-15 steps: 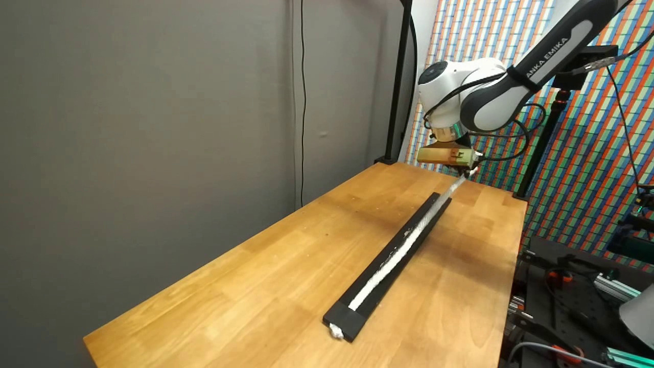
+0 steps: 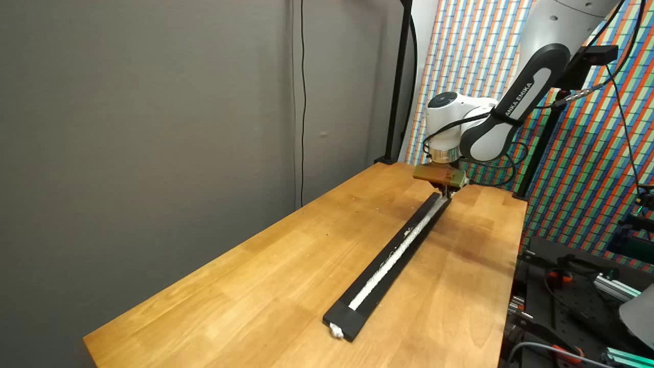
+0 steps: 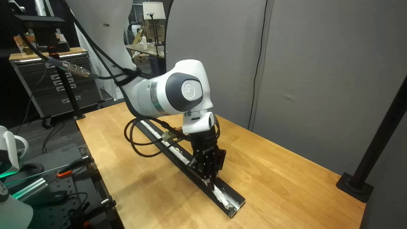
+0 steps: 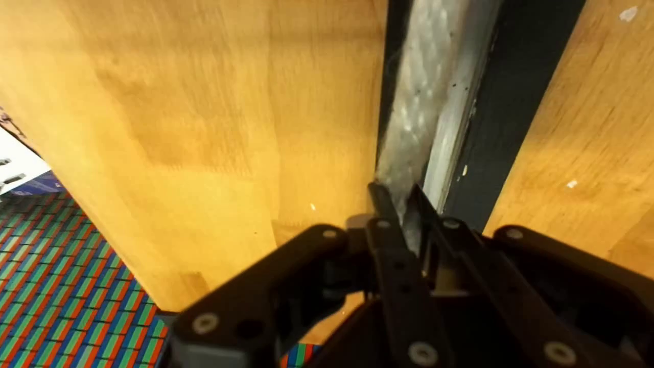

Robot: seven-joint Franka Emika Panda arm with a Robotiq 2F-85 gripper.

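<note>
A long black bar (image 2: 343,295) with a light groove down its middle lies on the wooden table. Along it runs a white braided rope (image 2: 397,256), passing under a black cap at the near end in exterior view 1. Toward the other end, my gripper is shut on the rope, low over the bar. In the wrist view, the rope sits to the left of the bare metal groove (image 4: 444,141) near my fingers. The rope's tail (image 3: 220,196) extends past the gripper in exterior view 2, beside a bare strip of groove. Contact between fingertips and bar cannot be made out.
The wooden table (image 2: 245,288) is clear on both sides of the bar. Black posts (image 3: 362,168) stand at the table's corners. A grey wall panel (image 2: 184,122) borders one long side, and a dark equipment cart (image 2: 570,300) stands beside the other.
My gripper has come down and slightly left in exterior view 1, bringing the rope's raised far end down to the bar. The bar has stayed put.
</note>
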